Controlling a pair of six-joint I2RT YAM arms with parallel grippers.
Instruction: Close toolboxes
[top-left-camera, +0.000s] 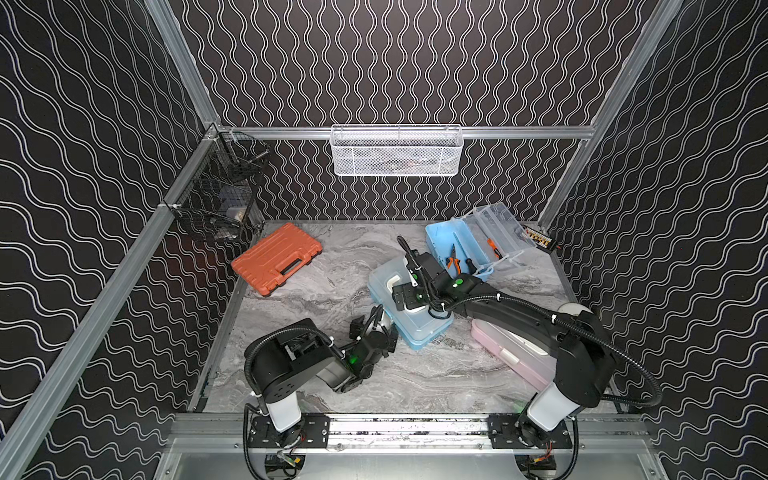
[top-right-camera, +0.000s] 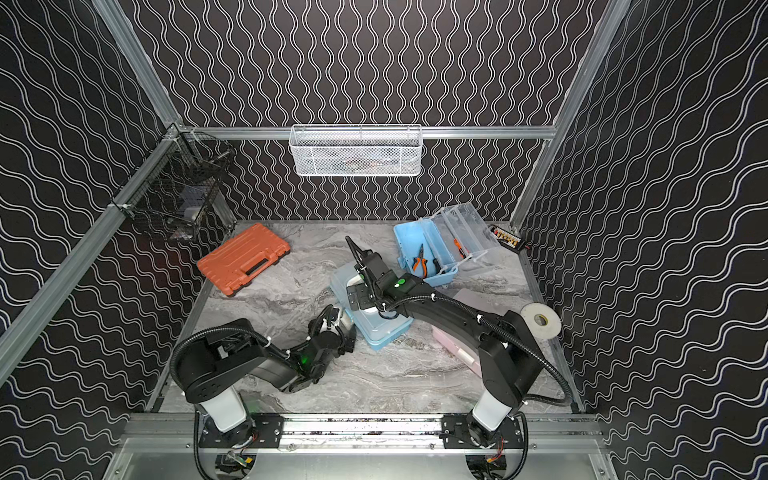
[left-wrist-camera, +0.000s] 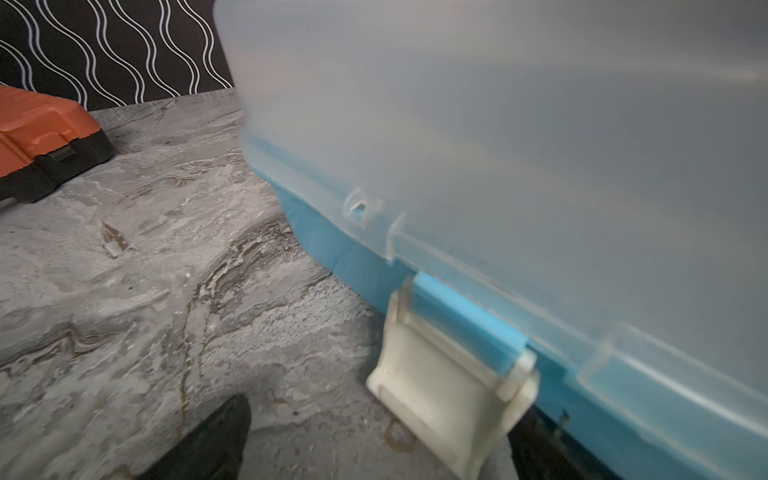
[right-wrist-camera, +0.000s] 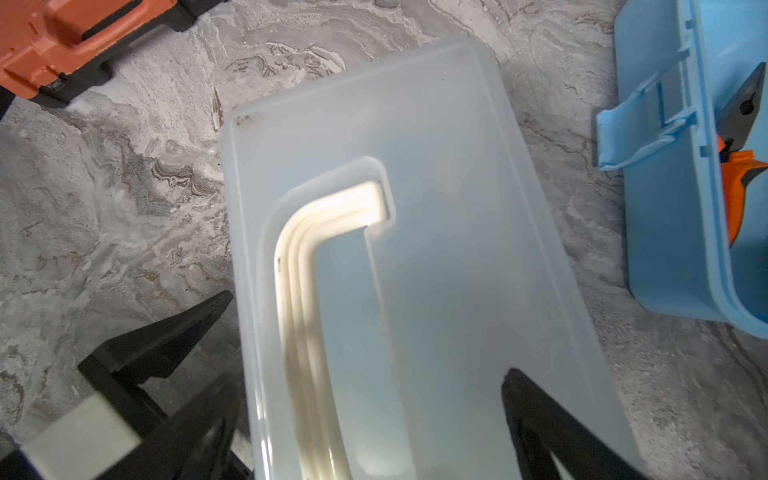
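In the middle of the table stands a blue toolbox with a cloudy clear lid (right-wrist-camera: 480, 240), the lid lying down over its base. Its white latch (left-wrist-camera: 448, 376) hangs outward from the front side in the left wrist view. My left gripper is open, its blurred fingers on either side of the latch at the bottom of that view. Over the lid is my right gripper, open, fingers apart with the white handle (right-wrist-camera: 312, 320) between and below them; whether it touches the lid cannot be told. A second blue toolbox (top-right-camera: 412, 232) has its lid thrown back, tools inside.
A pink box (top-left-camera: 516, 360) stands under the right arm. An orange case (top-left-camera: 276, 260) lies shut at the left. A white tape roll (top-right-camera: 541, 321) rests at the right edge. Bare table (top-left-camera: 336, 264) lies between the orange case and the middle toolbox.
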